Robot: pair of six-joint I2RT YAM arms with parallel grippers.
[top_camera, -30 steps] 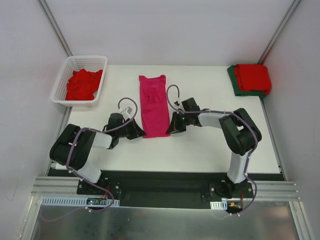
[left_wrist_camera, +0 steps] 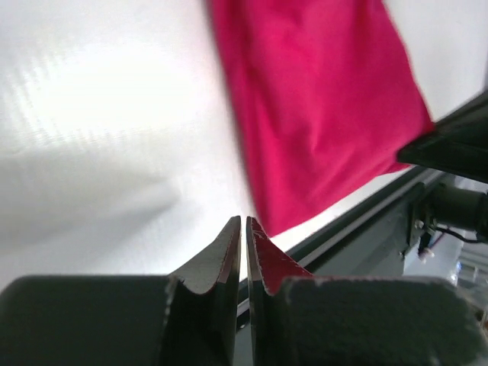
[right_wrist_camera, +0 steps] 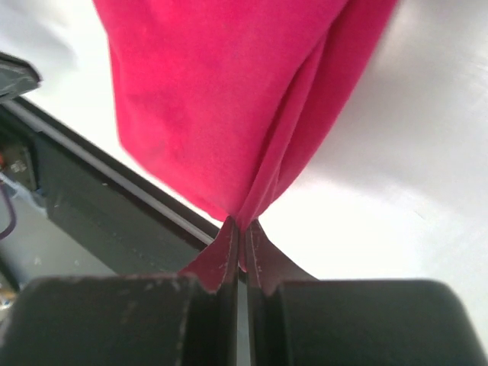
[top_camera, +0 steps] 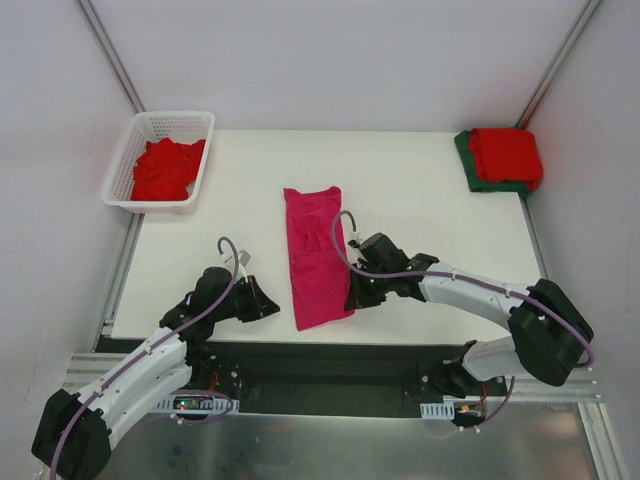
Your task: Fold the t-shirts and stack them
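Note:
A pink T-shirt (top_camera: 313, 250), folded lengthwise into a long strip, lies in the table's middle, its lower end near the front edge. My right gripper (top_camera: 354, 303) is shut on its lower right corner, which also shows in the right wrist view (right_wrist_camera: 243, 236). My left gripper (top_camera: 268, 312) stands left of the lower end, apart from it in the top view; in the left wrist view (left_wrist_camera: 244, 244) it is shut, with no cloth clearly between its fingertips.
A white basket (top_camera: 118, 190) with red cloth stands at the back left. A red folded shirt (top_camera: 505, 155) rests on a green one (top_camera: 467, 170) at the back right. The table around the pink shirt is clear.
Both arms and the pink shirt have moved toward the front edge. The shirt's lower left corner has come away from my left gripper, which now sits apart to the left.

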